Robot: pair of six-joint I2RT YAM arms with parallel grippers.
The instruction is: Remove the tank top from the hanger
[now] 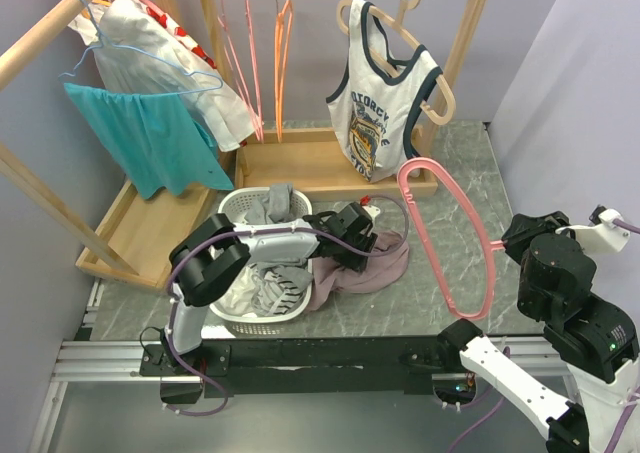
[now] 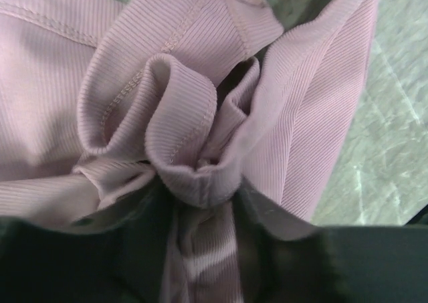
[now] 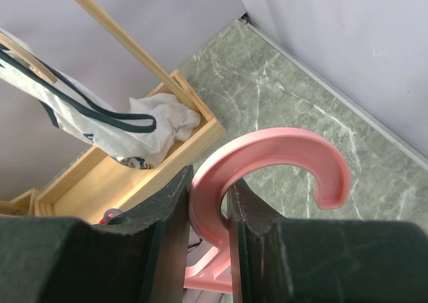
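Note:
A mauve ribbed garment with narrow strap-like parts [image 1: 375,273] lies crumpled on the floor by the laundry basket; it may be the tank top. My left gripper is down at it, shut on a bunched fold between its fingers. At the right, my right gripper is shut on the hook of a pink hanger [image 1: 466,205]. That hanger is bare and held clear of the garment. A white tank top with dark trim [image 1: 372,103] hangs on a beige hanger [image 1: 447,103] from the rack.
The white basket [image 1: 216,295] of clothes stands under my left arm. Behind are the rack's wooden base [image 1: 290,163], empty pink and orange hangers [image 1: 284,68], and a teal cloth [image 1: 150,138]. Marble floor [image 1: 460,153] is free at the right.

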